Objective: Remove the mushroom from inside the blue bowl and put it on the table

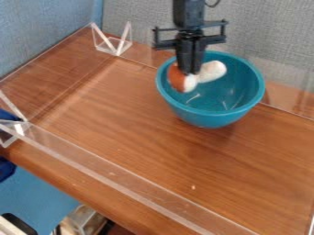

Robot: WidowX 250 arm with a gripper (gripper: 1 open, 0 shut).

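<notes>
The mushroom shows an orange-red cap and a pale stem (212, 71). My black gripper (189, 68) is shut on it, fingers pointing down, near the cap end. From this angle the mushroom appears at the upper left part of the blue bowl (211, 117), raised above the bowl's floor. The cap overlaps the bowl's left inner wall in the view. Part of the cap is hidden behind the fingers. The bowl stands upright on the wooden table (147, 147).
Bare table lies to the left of and in front of the bowl. Clear low walls edge the table, with a clear bracket (112, 39) at the back left corner. A grey wall (276, 32) rises behind the bowl.
</notes>
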